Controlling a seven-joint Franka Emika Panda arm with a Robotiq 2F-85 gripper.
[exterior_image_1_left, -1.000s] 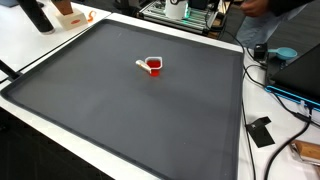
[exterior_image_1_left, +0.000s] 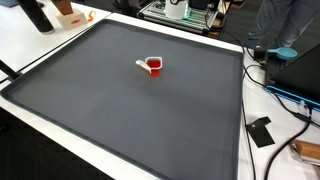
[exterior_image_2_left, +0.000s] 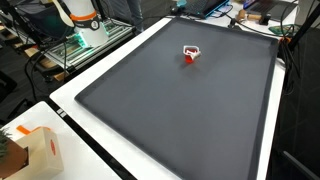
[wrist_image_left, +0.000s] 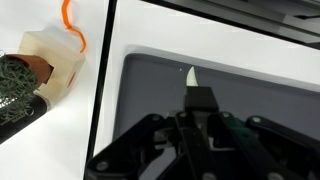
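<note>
In the wrist view, my gripper is shut above the grey mat's edge. A thin, pale, pointed piece (wrist_image_left: 191, 77) sticks out past its dark fingers; the rest of it is hidden, so what it is cannot be told. Neither exterior view clearly shows the gripper. Toward the far side of the grey mat (exterior_image_1_left: 120, 110) sits a small white-rimmed cup (exterior_image_1_left: 154, 61) with red on it. A short pale piece (exterior_image_1_left: 143, 66) lies against the cup's left side in exterior view 1. The same cup (exterior_image_2_left: 191, 50) appears near the mat's far edge in exterior view 2.
A potted plant (wrist_image_left: 18, 80) and a pale wooden block (wrist_image_left: 55, 60) stand left of the mat, with an orange strip (wrist_image_left: 68, 18) nearby. Beside the mat's right edge lies a black flat piece (exterior_image_1_left: 260, 131). Most of the mat is bare.
The cup and the pale piece beside it have stayed put. At the top right of exterior view 1, a person's position has shifted.
</note>
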